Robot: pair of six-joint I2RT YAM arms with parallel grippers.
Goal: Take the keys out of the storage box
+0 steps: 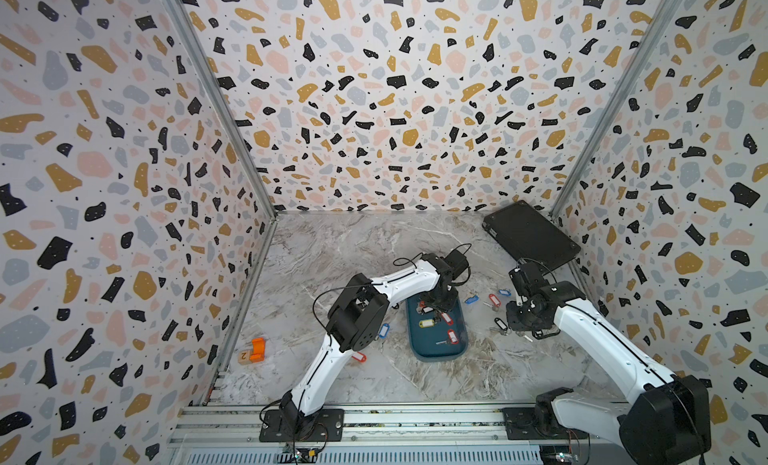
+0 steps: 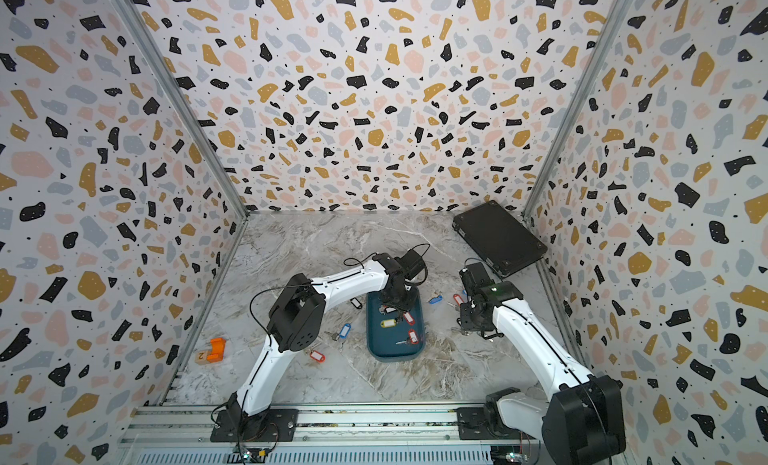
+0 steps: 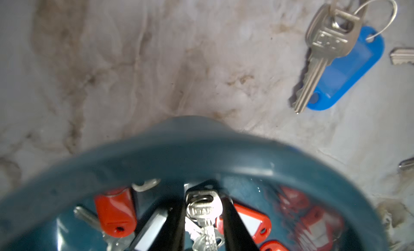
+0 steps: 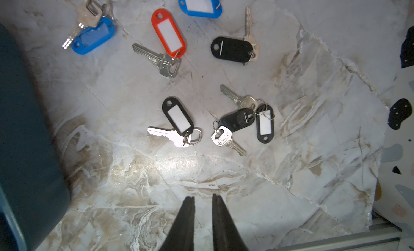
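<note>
The teal storage box (image 1: 436, 351) holds keys with red, yellow and black tags, such as a yellow-tagged key (image 2: 389, 323). My left gripper is down over the box's far end; in the left wrist view its fingers stand part open around a silver key (image 3: 200, 205) with a red tag (image 3: 250, 220) beside it, and I cannot tell if they touch it. My right gripper hangs over the marble table right of the box, fingers apart, nothing between them.
Several tagged keys (image 4: 176, 117) lie right of the box, others (image 1: 383, 330) to its left. A black panel (image 1: 530, 233) is at the back right, an orange object (image 1: 254, 349) at the front left. The back left is clear.
</note>
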